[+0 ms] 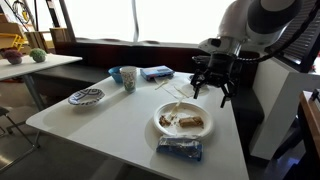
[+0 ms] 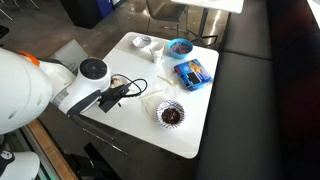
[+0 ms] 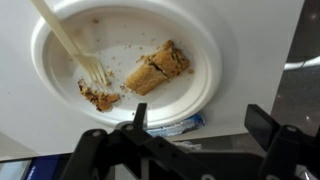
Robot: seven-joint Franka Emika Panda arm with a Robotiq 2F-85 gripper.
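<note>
My gripper (image 1: 211, 94) hangs open above the white plate (image 1: 160, 131), toward its far right side, with nothing between its fingers. In the wrist view the two dark fingers (image 3: 264, 126) stand wide apart at the lower edge. A broken brown bar (image 3: 158, 67) lies on the plate, with a smaller crumbly piece (image 3: 99, 97) and loose crumbs to its left. A pale fork (image 3: 78, 47) rests across the plate's left part, its tines close to the smaller piece. A blue and silver wrapper (image 1: 180, 148) lies on the table in front of the plate.
The white table (image 1: 115, 130) also holds a patterned bowl (image 1: 86, 96), a patterned cup (image 1: 129, 79), a blue bowl (image 2: 181, 47) and a blue package (image 2: 194, 73). Its left front part is clear. A dark bench (image 2: 243, 90) runs along one side.
</note>
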